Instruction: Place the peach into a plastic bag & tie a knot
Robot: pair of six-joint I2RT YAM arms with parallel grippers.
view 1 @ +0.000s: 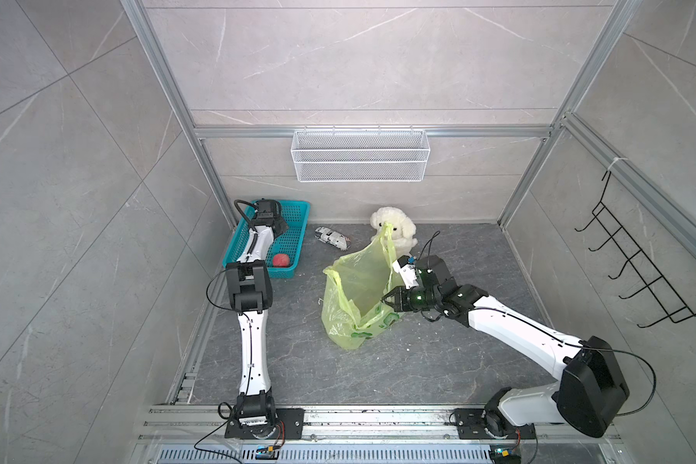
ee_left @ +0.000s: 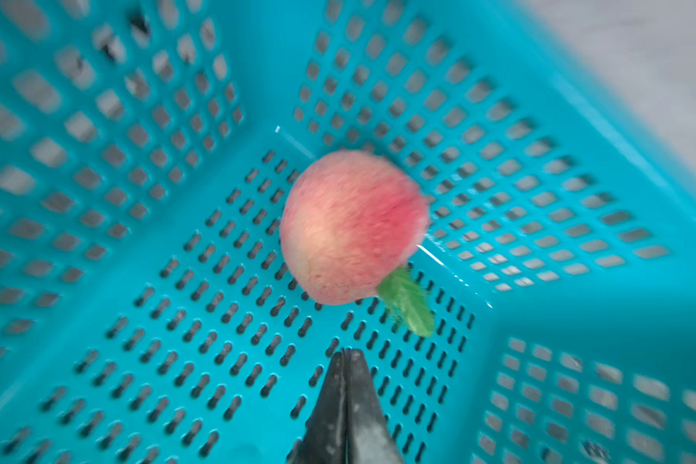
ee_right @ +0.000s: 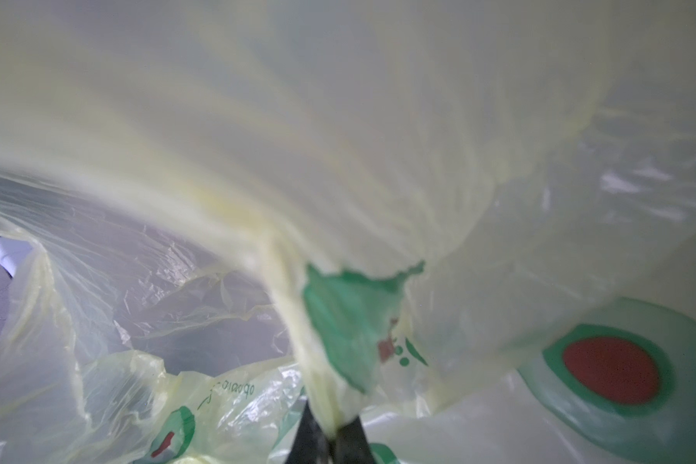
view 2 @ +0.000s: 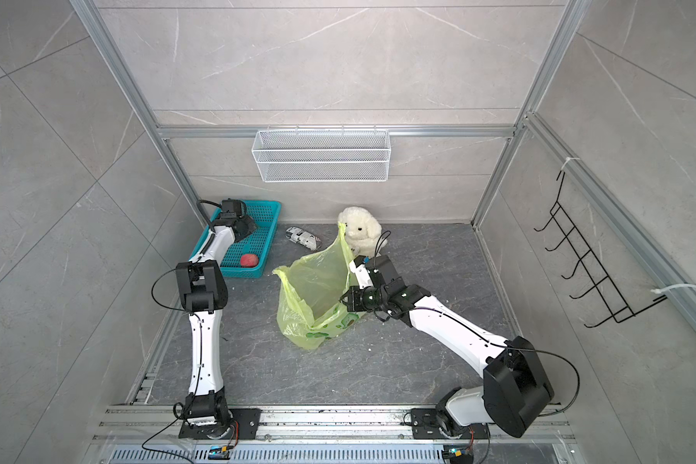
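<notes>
A pink peach [ee_left: 352, 228] with a green leaf lies on the floor of the turquoise basket [ee_left: 564, 139], in one corner. In the left wrist view my left gripper hangs over the basket, short of the peach; its fingertips are very close together, nothing visible between them. The translucent yellow-green plastic bag [view 1: 355, 290] stands on the table with its mouth spread upward. At the bag's right side, my right gripper is shut on a gathered fold of its film. No peach shows inside the bag.
A white plush toy [view 1: 395, 226] sits behind the bag, and a small silver-and-black object [view 1: 332, 238] lies between the basket [view 1: 305, 220] and the bag. A black hook rack [view 1: 642, 270] hangs on the right wall. The front table area [view 1: 394, 371] is clear.
</notes>
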